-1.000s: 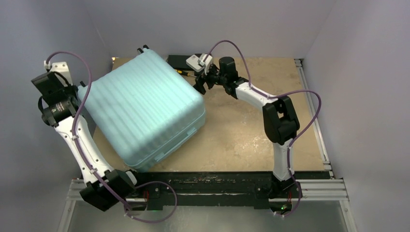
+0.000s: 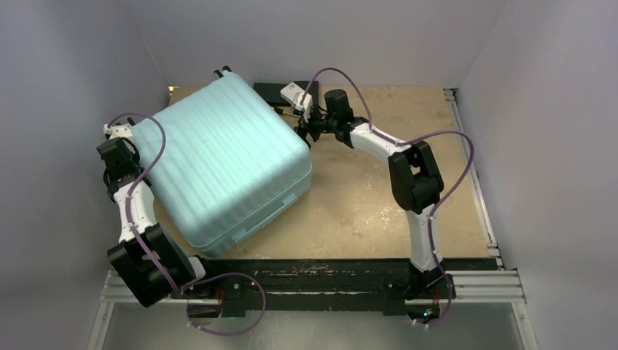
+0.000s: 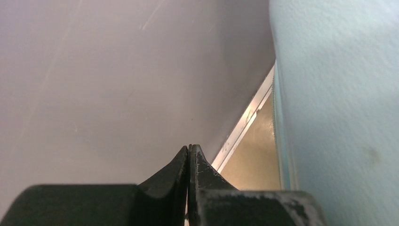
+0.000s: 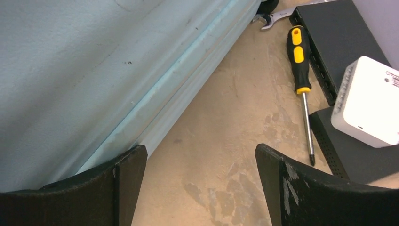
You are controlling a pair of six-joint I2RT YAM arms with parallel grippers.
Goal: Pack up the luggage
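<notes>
A large light-blue suitcase [image 2: 226, 146] lies closed and slantwise over the left half of the table. At its left side is my left gripper, mostly hidden by its own arm in the top view. In the left wrist view this gripper is shut with nothing showing between its fingertips, and the suitcase wall [image 3: 339, 113] stands to its right. My right gripper is open beside the suitcase's right side. Only bare table shows between its fingers, and the left finger is very near or against the suitcase's side [image 4: 117, 84]; contact cannot be told.
Behind the right gripper lie a yellow-black screwdriver [image 4: 300, 56], a wrench [image 4: 277, 16], dark boxes [image 4: 336, 35] and a white box [image 4: 369, 101]. Grey walls [image 2: 80, 80] enclose the table closely at left and back. The table's right half [image 2: 350, 211] is clear.
My left arm has come down and inward against the suitcase's left side. The suitcase has shifted slightly right and back. My right arm moved slightly left.
</notes>
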